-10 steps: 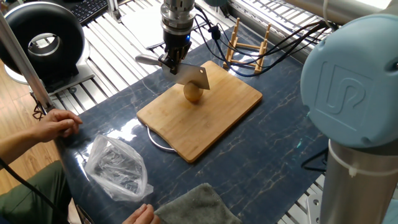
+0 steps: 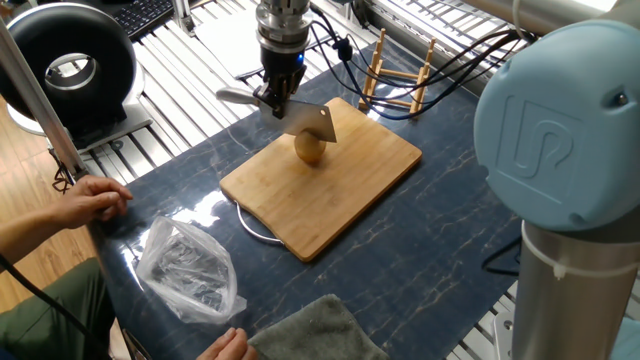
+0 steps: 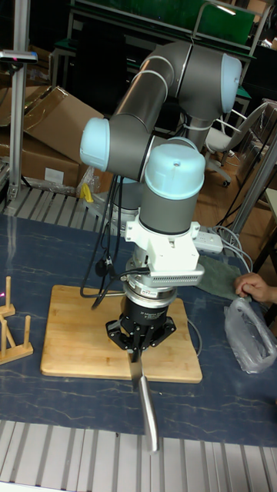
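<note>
My gripper (image 2: 273, 100) is shut on a cleaver, gripping it near where the handle (image 2: 237, 96) meets the wide steel blade (image 2: 312, 118). A round yellow-brown item (image 2: 309, 149), like a potato, rests near the middle of the wooden cutting board (image 2: 345, 185). In exterior view 1 the blade's lower edge overlaps the top of this item; whether it touches or cuts in I cannot tell. From exterior view 3 the cleaver handle (image 3: 148, 414) points toward the camera beneath the gripper (image 3: 138, 351), and the round item is hidden.
A wooden rack (image 2: 395, 85) stands behind the board, with black cables hanging near it. A clear plastic bag (image 2: 190, 270) and a grey cloth (image 2: 318, 330) lie at the front. A person's hand (image 2: 95, 200) rests on the table's left edge. The table right of the board is clear.
The arm's blue-capped joint has shifted slightly left and up in exterior view 1. The cleaver has barely moved, and the round item and board look unchanged.
</note>
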